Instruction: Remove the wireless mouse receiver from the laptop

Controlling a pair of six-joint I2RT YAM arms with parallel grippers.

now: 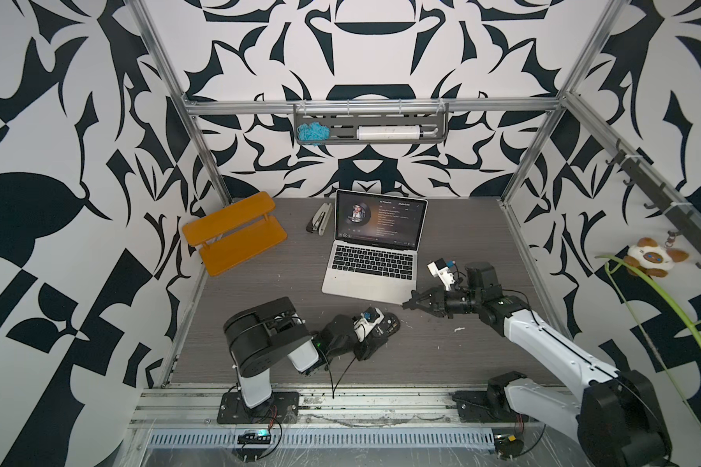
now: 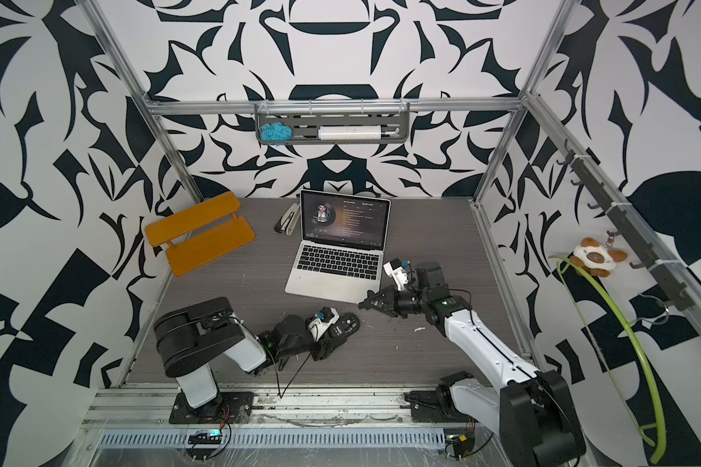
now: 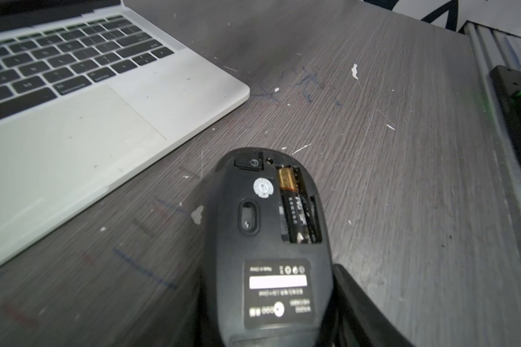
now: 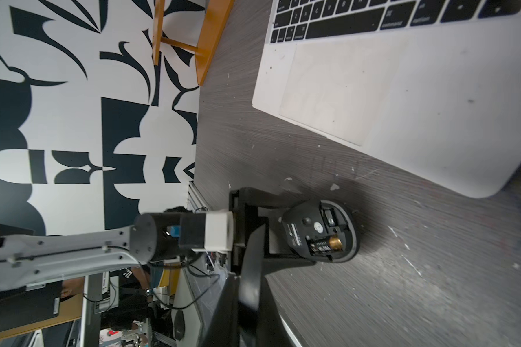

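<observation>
The laptop lies open on the table, screen lit. In front of it, my left gripper holds the black mouse belly up, its battery bay uncovered with one battery showing. My left gripper is part open around the mouse's near end, a finger on each side. Beside the laptop's right front corner, my right gripper is shut, its dark fingers together in the right wrist view. Anything as small as the receiver cannot be made out between them.
A stapler stands by the laptop's left side, and an orange stand is farther left. Free table lies to the right of the laptop and between mouse and right arm.
</observation>
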